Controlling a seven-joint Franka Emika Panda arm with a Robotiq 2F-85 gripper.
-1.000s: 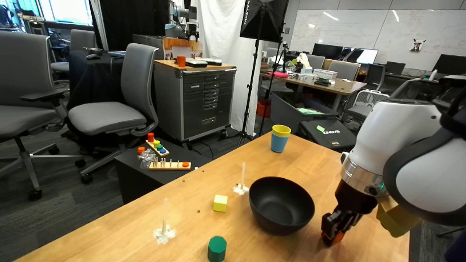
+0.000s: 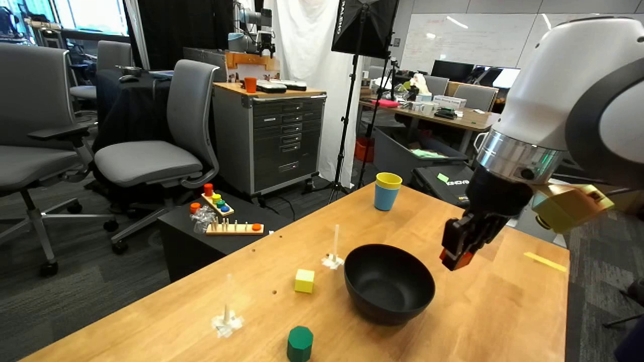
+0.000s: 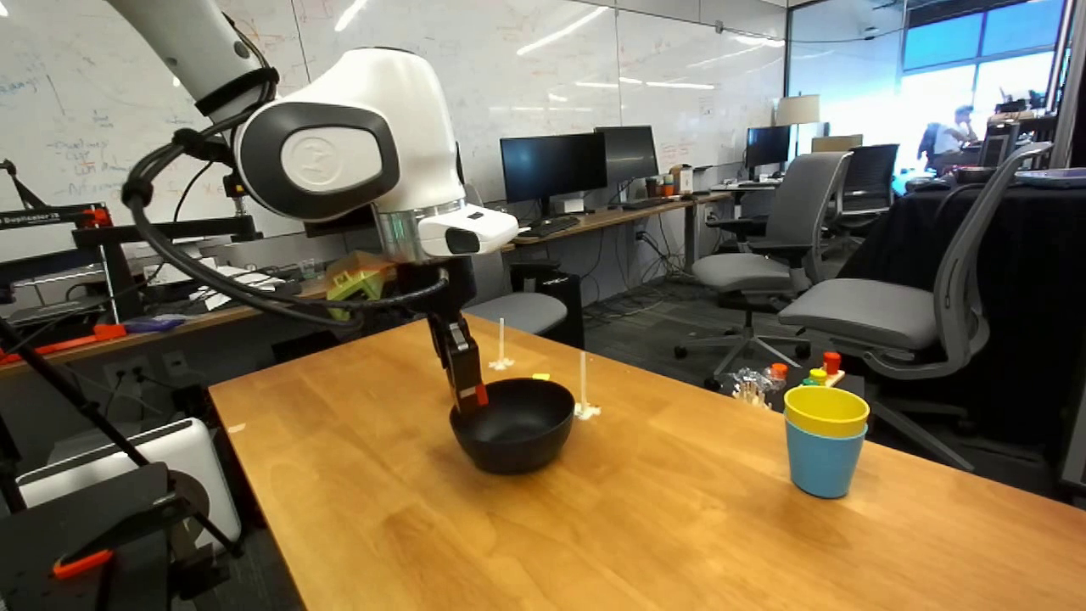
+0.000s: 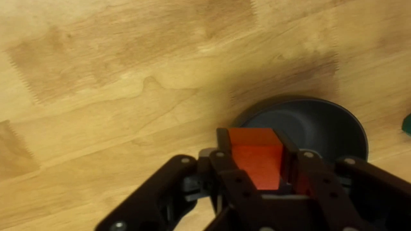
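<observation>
Held between the fingers of my gripper is an orange-red block, its top and one side showing in the wrist view. In exterior view 1 the block hangs above the table, just to the right of the black bowl. From exterior view 2 the gripper tip appears over the near-left rim of the bowl. The bowl's inside looks bare where it shows; my gripper hides part of it in the wrist view. A yellow cube and a green block rest on the table left of the bowl.
Two thin white pegs stand taped to the table, one peg close behind the bowl. A yellow cup inside a blue cup stands near the far edge. Open tabletop lies between the bowl and the cups.
My gripper has risen from low by the table with the block in it and moved toward the far side. The bowl, cube, green block and cups stay where they were.
</observation>
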